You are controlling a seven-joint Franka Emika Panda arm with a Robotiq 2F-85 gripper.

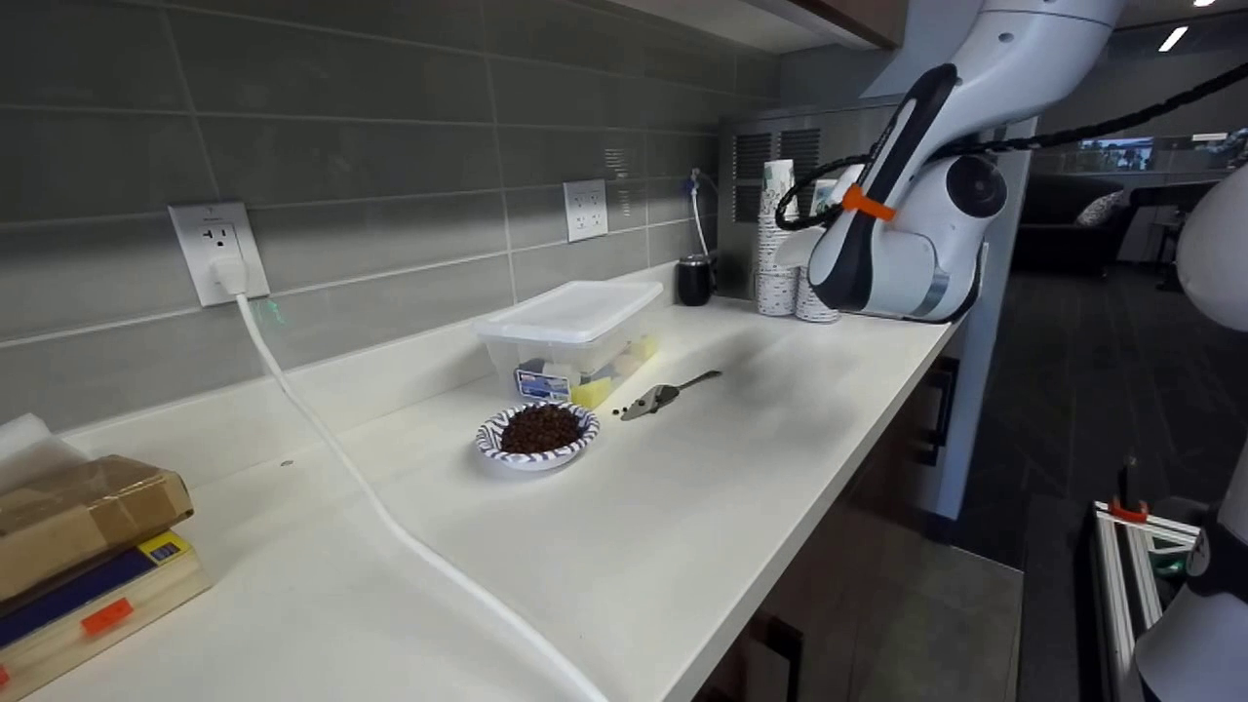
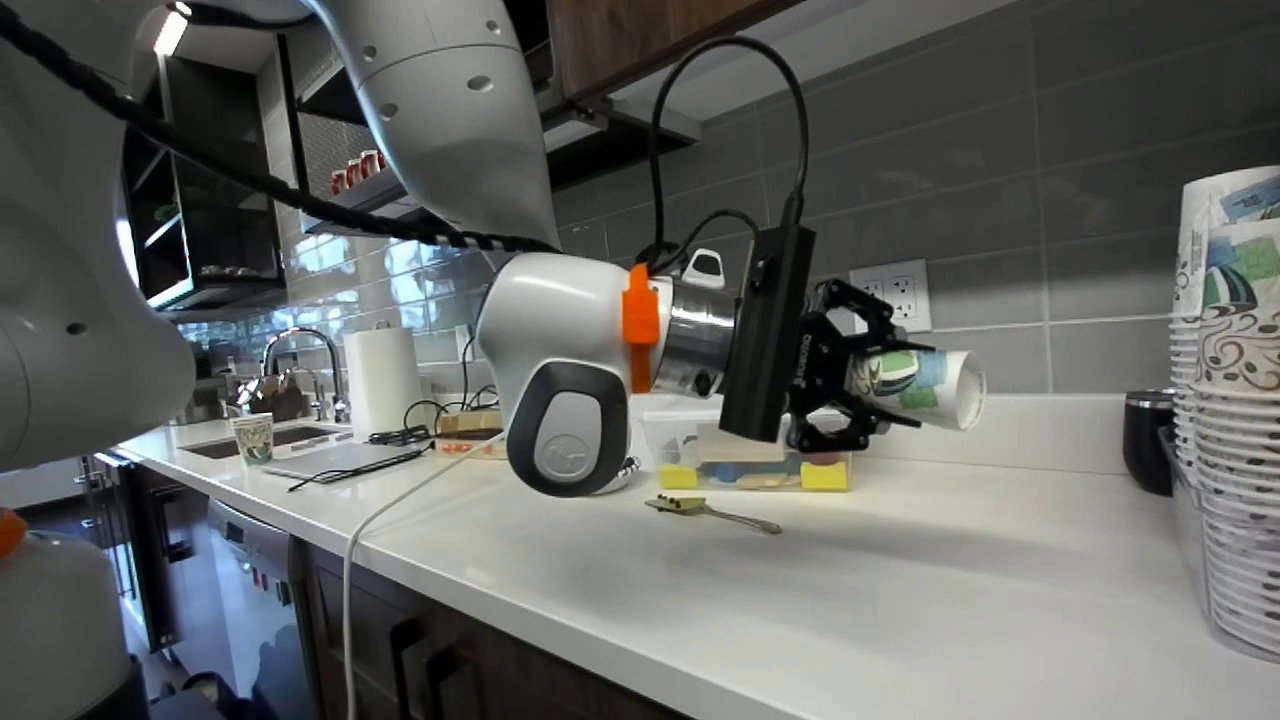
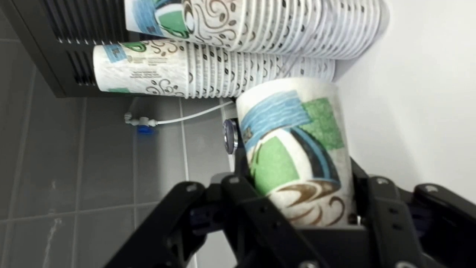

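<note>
A paper cup (image 2: 915, 382) with a green and blue print lies on its side in the air, well above the counter, held by my gripper (image 2: 885, 382). Its closed base faces away from the wrist in the second exterior view. From the wrist, the cup (image 3: 294, 147) fills the space between the black fingers, which press on both its sides. Two tall stacks of like cups (image 2: 1236, 420) stand at the right end of the counter. In the first exterior view the arm hides my gripper and the held cup.
On the counter are a bowl of dark beans (image 1: 540, 429), a serving spatula (image 1: 661, 398), a lidded clear bin (image 1: 573, 333) and a black tumbler (image 1: 695, 281). A white cable (image 1: 386, 515) crosses the near end. Open counter lies along the front edge.
</note>
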